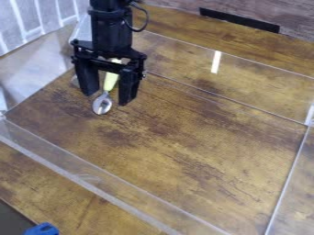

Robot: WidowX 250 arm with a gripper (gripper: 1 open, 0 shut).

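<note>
My black gripper (108, 79) hangs in the upper left of the camera view, open, its two fingers spread apart. Between and behind them lies a utensil with a pale yellow-green handle (112, 81) and a silver spoon-like head (102, 104) on the wooden surface (196, 147). The gripper partly hides it, and I cannot tell whether they touch.
Clear plastic edging (98, 175) borders the work area, with a pale sheet at the left. A blue object (40, 229) sits at the bottom left corner. The middle and right of the wooden surface are clear.
</note>
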